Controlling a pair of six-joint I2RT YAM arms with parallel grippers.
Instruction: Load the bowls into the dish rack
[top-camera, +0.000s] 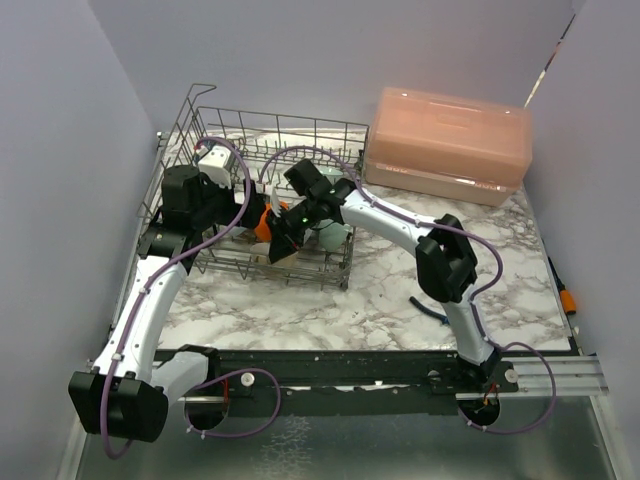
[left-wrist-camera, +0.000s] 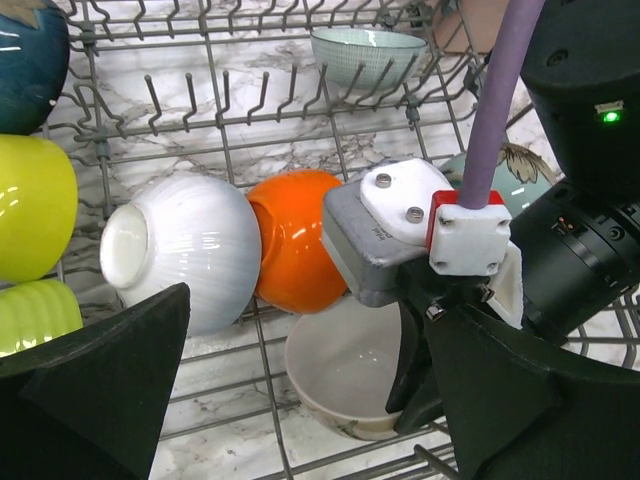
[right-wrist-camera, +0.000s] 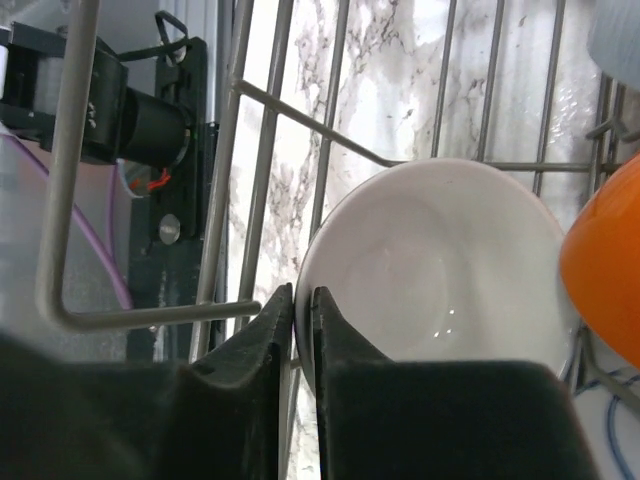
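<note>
In the right wrist view a white bowl (right-wrist-camera: 440, 270) lies in the rack beside an orange bowl (right-wrist-camera: 610, 250); my right gripper has its fingertips at that bowl's rim, too close together to tell whether they grip it. In the left wrist view my left gripper is open above the rack (top-camera: 260, 112), with a white ribbed bowl (left-wrist-camera: 190, 245), yellow bowl (left-wrist-camera: 30, 200), green bowl (left-wrist-camera: 35, 315), dark blue bowl (left-wrist-camera: 20, 60) and pale bowl (left-wrist-camera: 360, 55) in it. The right gripper's housing covers part of that view.
A salmon-coloured box (top-camera: 450, 135) stands at the back right of the marble counter. The counter right of the rack is mostly clear apart from a dark blue tool (top-camera: 428, 310). Walls close in at both sides, and both arms are close together over the rack.
</note>
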